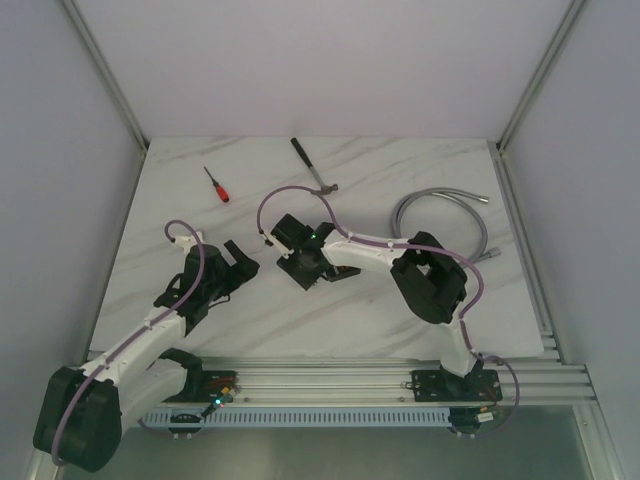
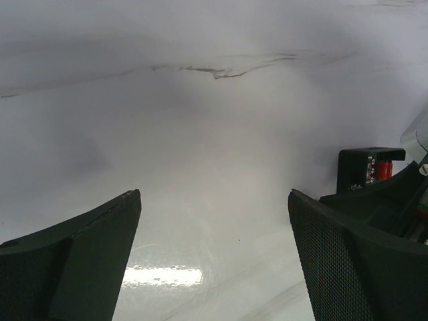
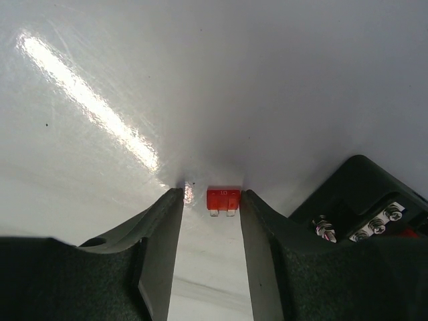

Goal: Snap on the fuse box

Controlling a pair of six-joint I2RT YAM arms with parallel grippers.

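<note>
My right gripper is low over the table, its fingers part open around a small red fuse (image 3: 223, 200) marked 10; the fuse lies by the right fingertip. The black fuse box with metal studs sits just right of it; in the left wrist view the box (image 2: 354, 167) shows red fuses inside, partly behind the right arm. My left gripper stands open over bare marble at the left of the table, with nothing between its fingers.
A red screwdriver (image 1: 221, 191) and a hammer (image 1: 308, 160) lie at the back. A coiled grey hose (image 1: 482, 230) occupies the right side. The table's front is clear.
</note>
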